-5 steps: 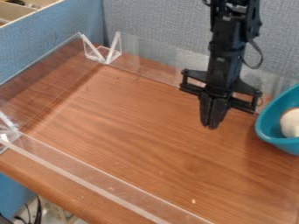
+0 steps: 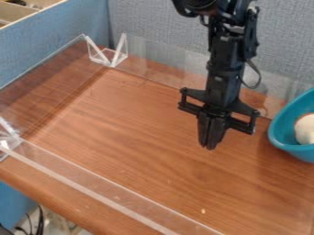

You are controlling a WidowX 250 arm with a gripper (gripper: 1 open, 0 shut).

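Note:
My black gripper (image 2: 211, 138) points down over the right-middle of the wooden table, shut, with nothing visible between its fingers. To its right, at the edge of the view, a turquoise bowl (image 2: 281, 139) holds a white round object (image 2: 306, 128), partly cut off by the frame.
The wooden table (image 2: 128, 138) is bare on the left and in the middle. A clear plastic border with white corner brackets (image 2: 106, 57) runs round it. Blue padded walls (image 2: 37, 73) stand at the left and back; cables show at the lower left.
The arm and gripper have moved a little to the left, away from the bowl, and slightly toward the front. The bowl and its contents stay where they were.

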